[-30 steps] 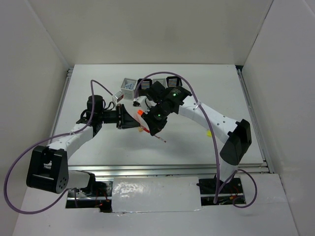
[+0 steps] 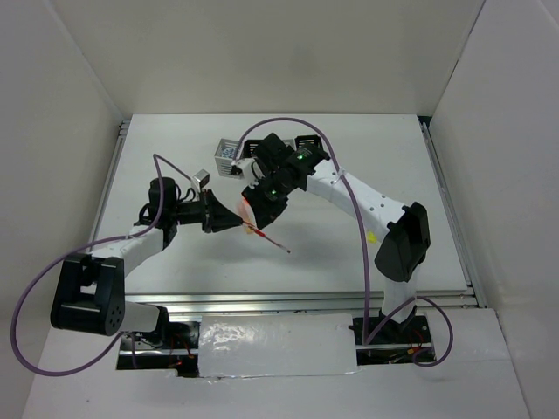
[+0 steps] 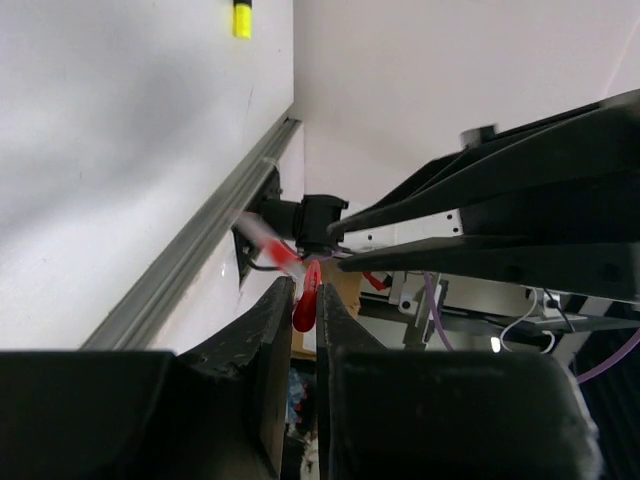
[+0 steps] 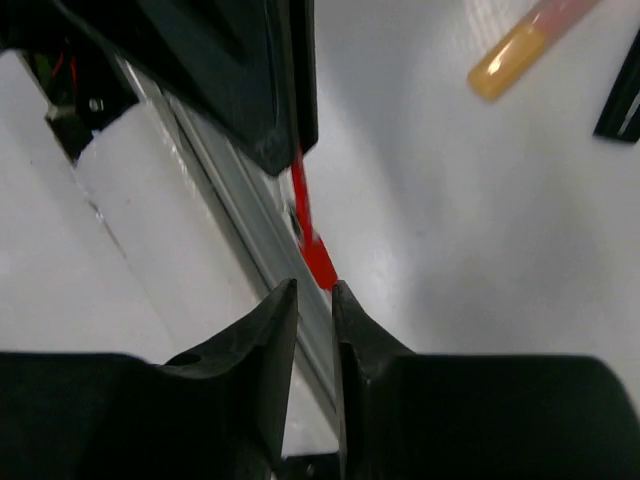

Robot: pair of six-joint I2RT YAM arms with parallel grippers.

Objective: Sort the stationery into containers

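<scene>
My left gripper is shut on a thin red pen-like stick [image 2: 268, 236], which slants out from its fingertips toward the lower right in the top view. Close beside it, the right gripper has its fingers slightly apart, with a narrow gap between the tips. In the right wrist view the red stick [image 4: 303, 200] reaches from the left gripper toward that gap; whether it touches the right fingers cannot be told. A pink marker with a yellow-orange end [image 4: 500, 65] lies on the table, partly covered by the arms in the top view.
A light grey basket [image 2: 224, 161] and darker bins [image 2: 308, 140] line the table's back, partly behind the right arm. A yellow item [image 2: 371, 236] lies at the right, and a black object [image 4: 622, 105] lies near the pink marker. The front left table is bare.
The right gripper has shifted a little left and its arm has drawn in, covering more of the bins. The stick's free end has swung slightly; the left arm has settled a little lower.
</scene>
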